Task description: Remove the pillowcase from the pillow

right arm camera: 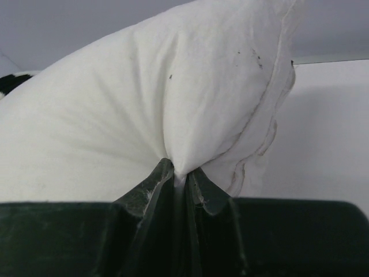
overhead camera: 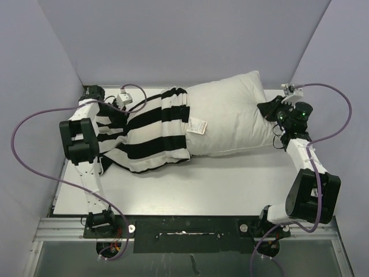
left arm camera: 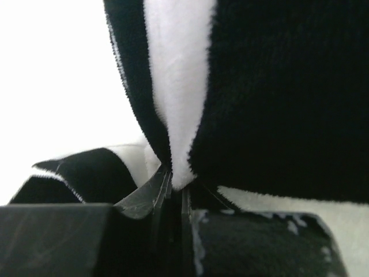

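The black-and-white striped pillowcase (overhead camera: 147, 133) lies bunched over the left end of the white pillow (overhead camera: 225, 115). Most of the pillow is bare, and a paper tag (overhead camera: 196, 126) shows beside the striped edge. At the far left, my left gripper (overhead camera: 120, 120) is shut on the pillowcase; in the left wrist view a pinched striped fold (left arm camera: 181, 173) runs between its fingertips. My right gripper (overhead camera: 266, 111) is shut on the pillow's right end, where white fabric (right arm camera: 180, 144) gathers between the fingers in the right wrist view.
The front of the white table (overhead camera: 190, 187) is clear. Grey walls (overhead camera: 184, 40) stand behind and to both sides. Purple cables (overhead camera: 34, 118) loop from both arms, the left one passing over the pillowcase.
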